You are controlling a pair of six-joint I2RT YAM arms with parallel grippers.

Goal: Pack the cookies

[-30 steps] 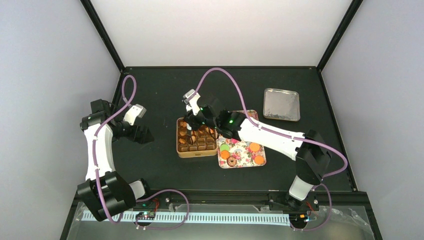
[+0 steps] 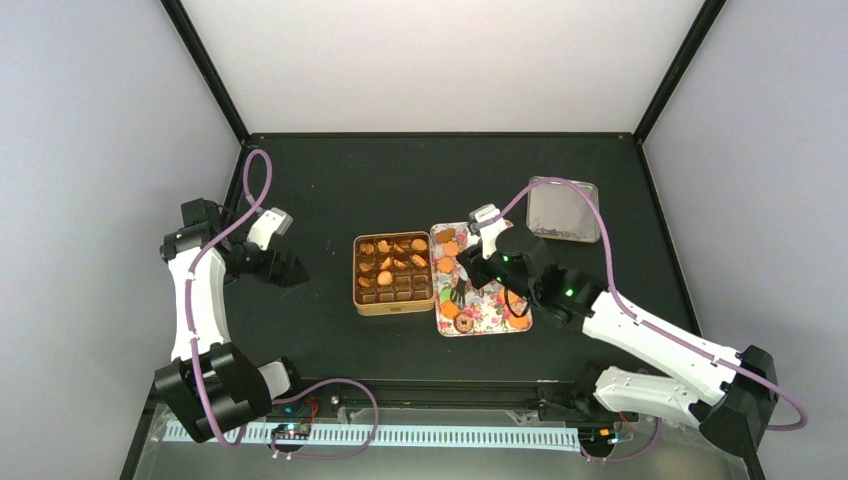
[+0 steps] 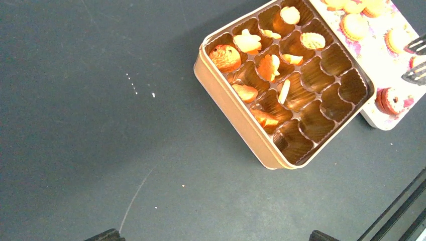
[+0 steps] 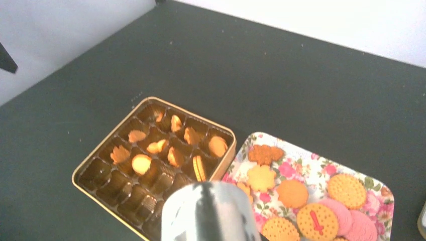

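The gold box stands mid-table, its divided insert partly filled with cookies, including a round one; the front compartments nearest the table edge look empty. Against its right side lies a floral tray bearing several cookies, among them a ring cookie. My right gripper is over the tray's left-middle part. In the left wrist view its fingers stand apart with a pale cookie behind or between them; whether it is held cannot be told. Off to the box's left, my left gripper is open and empty.
A silver-grey, shallow lid or tray lies at the back right. Bare black table stretches behind and to the left of the box. The right arm spans the tray's right side.
My right gripper was over the box a second ago and has swung right and toward the front, now above the tray. The left arm, box and tray have stayed put.
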